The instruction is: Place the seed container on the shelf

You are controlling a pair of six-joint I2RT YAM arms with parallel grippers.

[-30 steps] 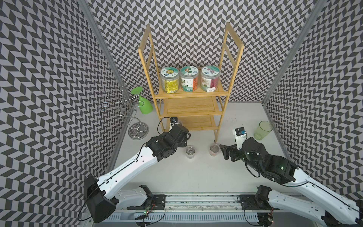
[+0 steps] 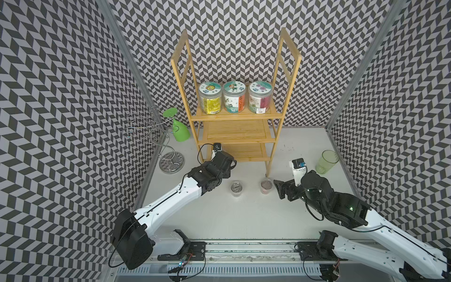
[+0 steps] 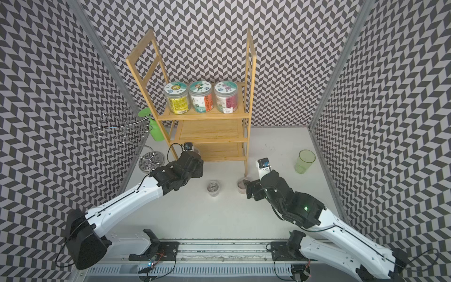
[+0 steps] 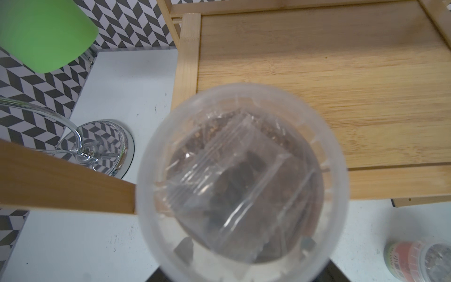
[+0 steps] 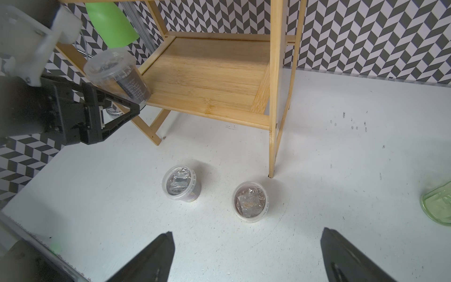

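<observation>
A clear plastic seed container (image 4: 242,188) with a bagged filling fills the left wrist view, held in front of the wooden shelf (image 4: 319,56). In the right wrist view my left gripper has that container (image 5: 117,77) between its fingers at the lower shelf board's left front. Two more containers (image 5: 180,181) stand on the table before the shelf. My right gripper is open and empty, near the right-hand container.
Three lidded jars (image 2: 235,96) fill the top board. A green goblet hangs upside down on a chrome rack (image 2: 171,162) left of the shelf. A green glass (image 2: 327,162) stands at the right, with bare table around it.
My left arm has moved slightly forward, toward the shelf, and to the right. The right arm stays where it was.
</observation>
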